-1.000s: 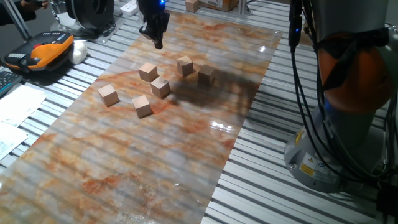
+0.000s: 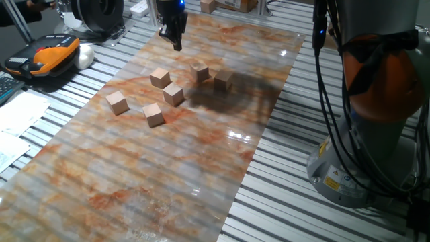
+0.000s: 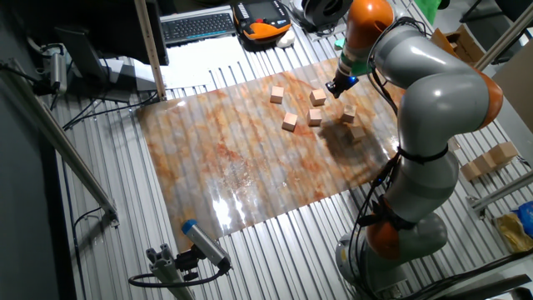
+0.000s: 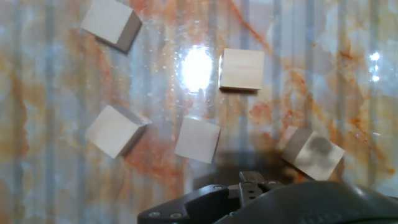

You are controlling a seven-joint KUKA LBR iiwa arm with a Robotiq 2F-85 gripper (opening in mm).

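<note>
Several light wooden cubes lie apart on the marbled sheet [image 2: 134, 175]. In exterior view 1 these include a left cube [image 2: 117, 103], a front cube [image 2: 153, 115], a middle cube [image 2: 173, 95], a cube behind it [image 2: 160, 78] and two to the right, the far cube [image 2: 199, 72] and a shaded cube [image 2: 223, 81]. Above and behind them hangs my gripper [image 2: 177, 46], clear of every cube. Its fingers come together at the bottom of the wrist view, looking shut, with nothing visible between them. A cube [image 4: 314, 154] sits near them there, to the right.
Bare sheet spreads toward the front in exterior view 1. An orange-and-black device [image 2: 50, 57] stands beyond its left edge, with papers [image 2: 20, 124] nearer. More wooden blocks [image 3: 490, 162] rest on the slatted table behind the arm. A camera on a post [image 3: 206, 243] stands by the sheet's corner.
My gripper has shifted slightly to the right in exterior view 1, staying in the air. The cubes have kept their places.
</note>
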